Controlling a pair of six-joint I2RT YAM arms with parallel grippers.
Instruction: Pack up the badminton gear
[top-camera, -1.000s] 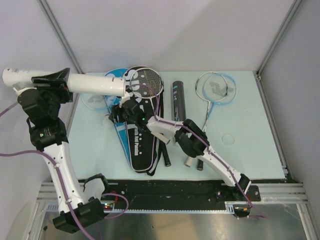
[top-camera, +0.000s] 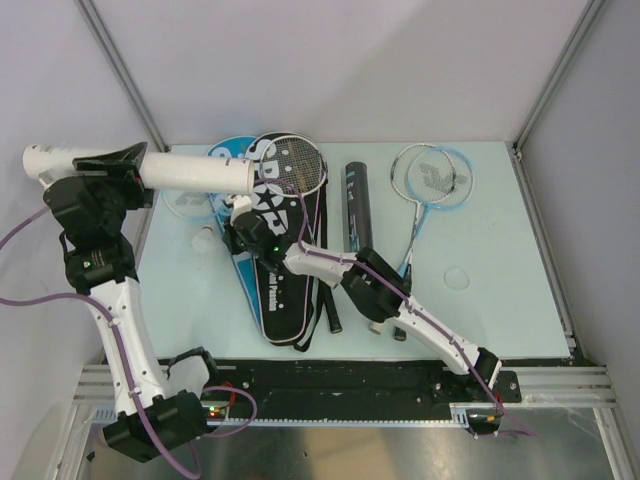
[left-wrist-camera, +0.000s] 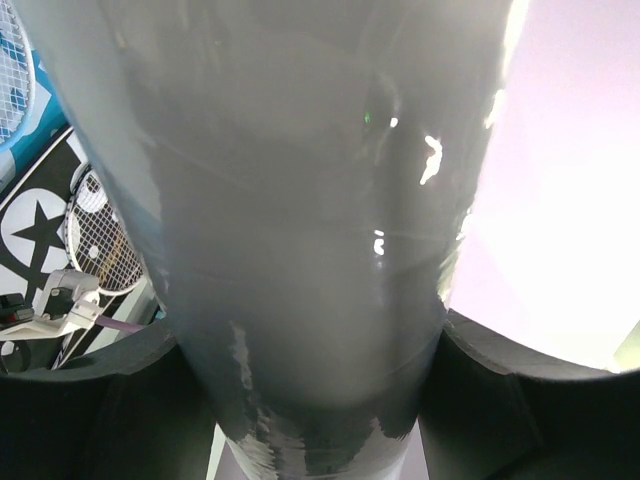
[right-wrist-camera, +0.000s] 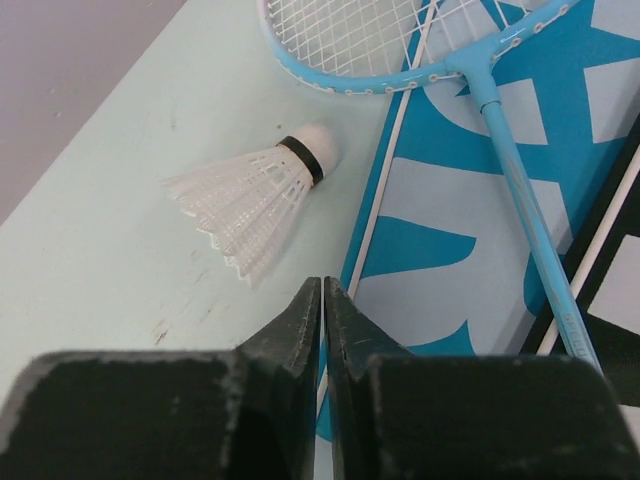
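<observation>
High at the upper left my left gripper (top-camera: 110, 170) is shut on a long cylindrical shuttlecock tube (top-camera: 200, 172), which fills most of the left wrist view (left-wrist-camera: 300, 200). My right gripper is shut, low over the blue and black racket bags (top-camera: 280, 310), its tips near the blue bag's edge, nothing visible between them. A white shuttlecock (right-wrist-camera: 255, 190) lies on the table just beyond those tips. A blue racket (right-wrist-camera: 515, 170) and a white-rimmed racket (top-camera: 293, 150) lie on the bags.
A dark tube (top-camera: 355, 200) stands out right of the bags, lying flat. Two crossed rackets (top-camera: 435, 175) and a small clear ring (top-camera: 456, 278) are on the right of the table (top-camera: 500, 310), where there is free room.
The left gripper and tube have shifted slightly right. The right arm has moved slightly, its gripper staying by the bags and shuttlecock.
</observation>
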